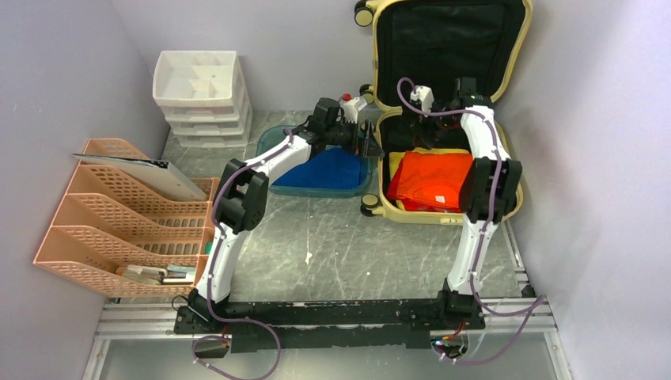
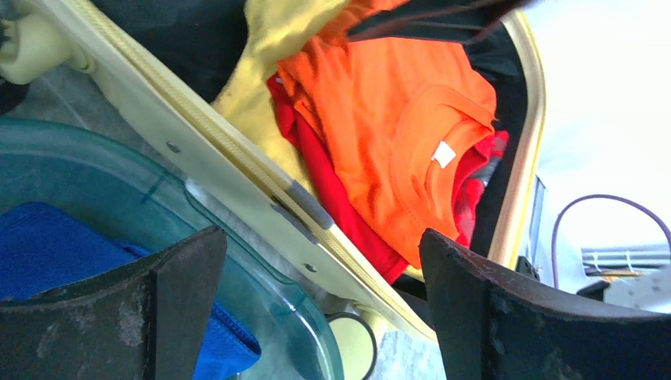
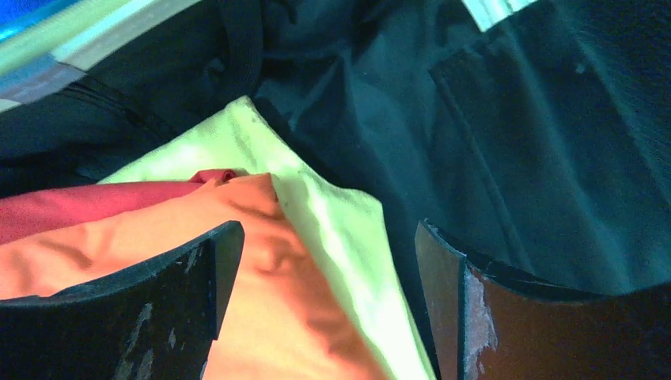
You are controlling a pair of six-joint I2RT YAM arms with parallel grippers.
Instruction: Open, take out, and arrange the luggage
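The yellow suitcase (image 1: 381,170) lies open, its black-lined lid (image 1: 443,47) raised at the back. Inside it an orange garment (image 1: 431,176) rests on red and yellow cloth; the yellow cloth (image 3: 332,214) shows a folded edge in the right wrist view. My left gripper (image 1: 370,144) is open above the suitcase's left wall, between it and the blue tub (image 1: 273,188), empty. Over the back part of the suitcase, my right gripper (image 1: 422,136) has its fingers (image 3: 182,301) apart, above the orange and yellow cloth, with nothing visibly held.
Blue folded cloth (image 1: 316,168) lies in the tub. White drawers (image 1: 202,95) stand at the back left, and a peach organiser (image 1: 119,210) with papers and small items at the left. The grey floor in front is clear.
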